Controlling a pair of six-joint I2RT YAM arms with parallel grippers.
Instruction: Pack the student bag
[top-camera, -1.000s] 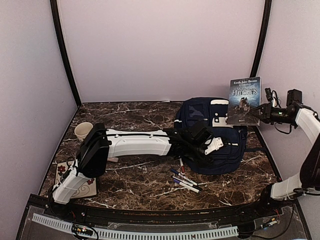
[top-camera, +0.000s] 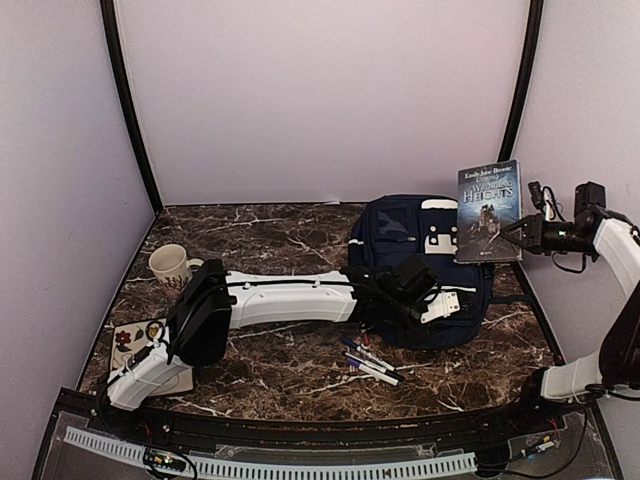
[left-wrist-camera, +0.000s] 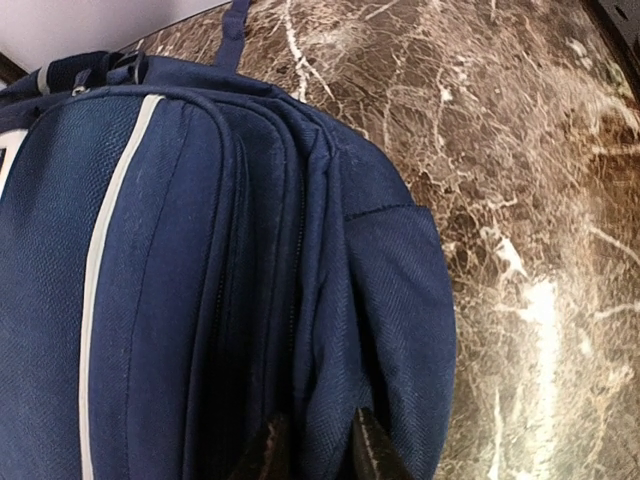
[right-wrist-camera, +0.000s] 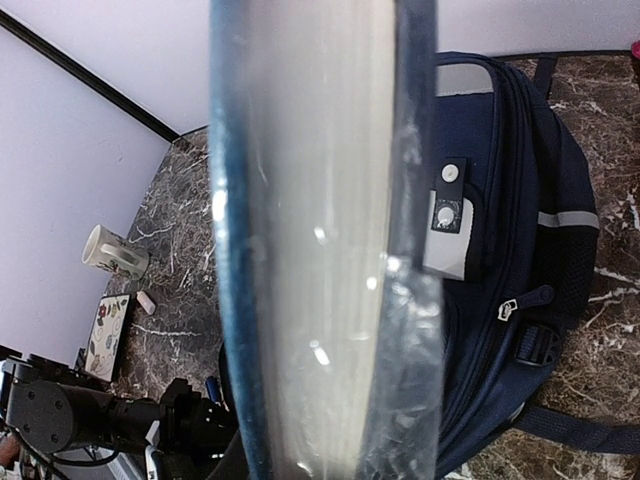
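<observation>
A navy backpack lies on the marble table, seen close up in the left wrist view. My left gripper is low on the bag's side at the zipper edges; whether it is open or shut is hard to make out among the fabric. My right gripper is shut on a Wuthering Heights book, held up over the bag's right part; in the right wrist view the book's page edge fills the middle.
Several pens lie in front of the bag. A mug and a square board with flowers are at the left. The table's back left is clear. Walls enclose the sides and back.
My left arm has moved a little to the right and toward the front, onto the bag's lower part. The book in my right gripper has come slightly toward the front.
</observation>
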